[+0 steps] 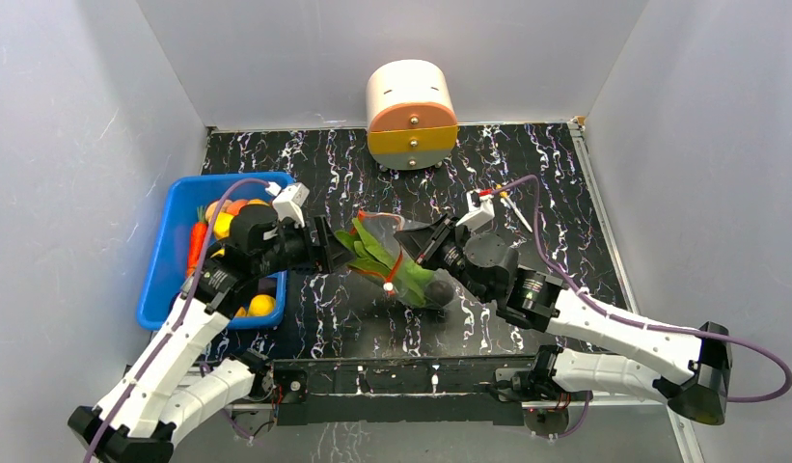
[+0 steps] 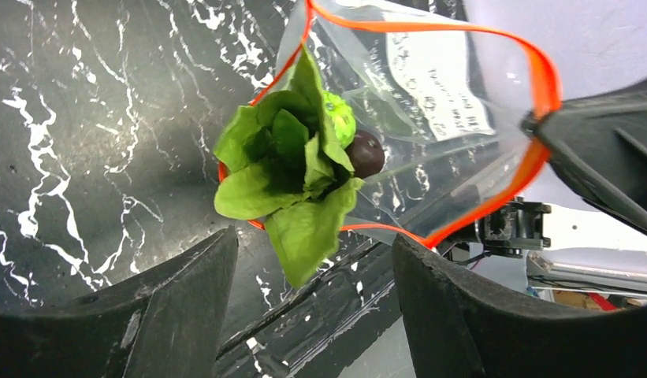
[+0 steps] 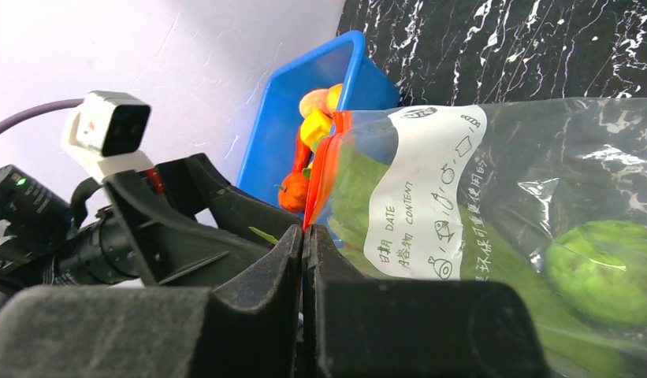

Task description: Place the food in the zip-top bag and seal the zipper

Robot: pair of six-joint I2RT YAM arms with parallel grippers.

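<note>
The clear zip top bag (image 3: 541,181) has an orange zipper rim (image 2: 430,25) and gapes open toward my left gripper. Its rim is pinched in my right gripper, which is shut at the mouth's edge. Leafy greens (image 2: 284,169) stick out of the mouth. Deeper in the bag lie a green food item (image 2: 340,118) and a dark round one (image 2: 366,153). My left gripper (image 1: 339,247) is open and empty just left of the mouth, its two spread fingers (image 2: 186,295) in front of the leaves.
A blue bin (image 1: 152,275) at the left holds several play foods, including a carrot (image 1: 196,241) and a yellow fruit (image 1: 261,306). A small drawer cabinet (image 1: 411,106) stands at the back. A thin yellow-and-white tool (image 1: 513,210) lies at right. The back of the table is mostly clear.
</note>
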